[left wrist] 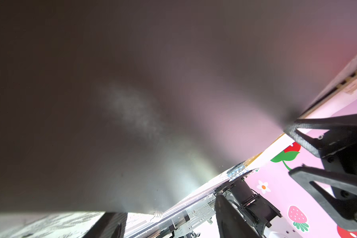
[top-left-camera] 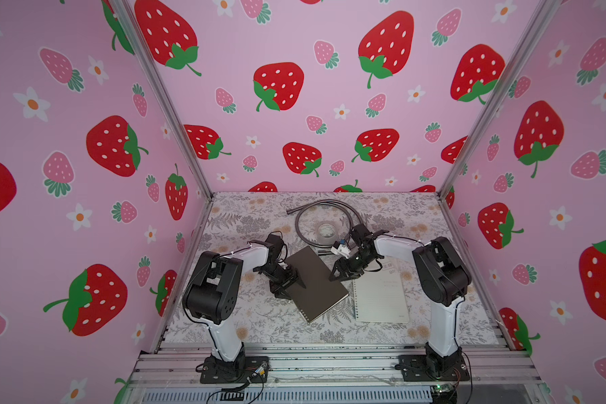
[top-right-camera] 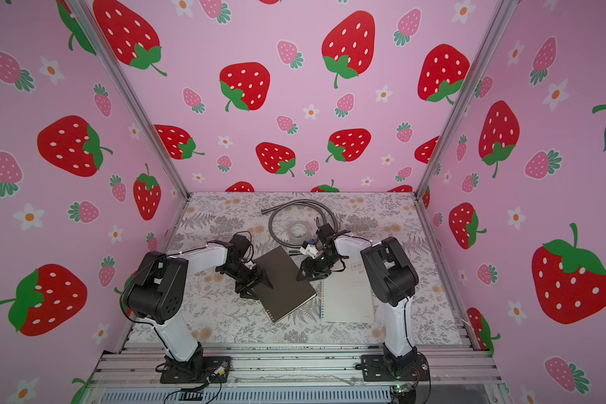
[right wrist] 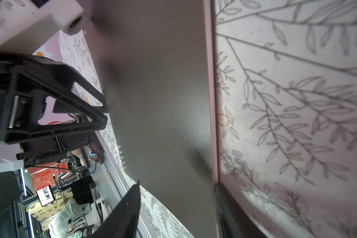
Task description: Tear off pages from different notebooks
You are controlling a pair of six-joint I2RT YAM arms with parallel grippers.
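A dark spiral notebook (top-left-camera: 316, 289) lies tilted between the arms, filling much of both wrist views. My left gripper (top-left-camera: 284, 282) is down at its spiral-side left edge; in the left wrist view the dark cover is very close, and whether the fingers hold anything cannot be told. My right gripper (top-left-camera: 340, 274) is low over the cover's right edge; in the right wrist view its fingers (right wrist: 129, 210) stand apart, open, around that edge. A pale spiral notebook (top-left-camera: 380, 299) lies to the right, its top partly under the right arm.
A coiled metal hose (top-left-camera: 296, 225) and a roll of tape (top-left-camera: 326, 230) lie behind the notebooks. Pink strawberry walls enclose the table (top-left-camera: 229, 219) on three sides, and its back left is clear.
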